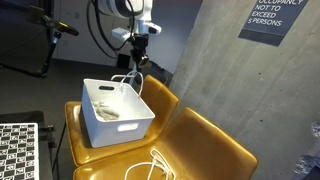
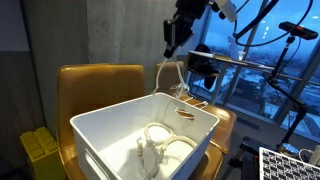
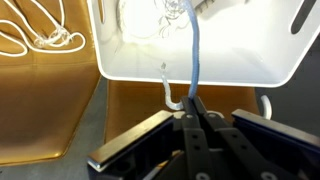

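My gripper is shut on a white rope [image 3: 195,60] and stands above the back side of a white bin [image 1: 118,132]. The held rope hangs down from the fingers into the bin, as the wrist view and exterior view 2 show. More rope [image 2: 155,150] lies coiled on the bin's floor. A separate loose rope [image 1: 152,163] rests on the brown chair seat in front of the bin; in the wrist view this rope [image 3: 42,38] is at the upper left.
Brown chairs [image 1: 205,145] stand side by side, the bin on one of them. A yellow block [image 2: 42,155] stands at the left in exterior view 2. A checkered board [image 1: 18,150] is at the front left, and the wall is behind the chairs.
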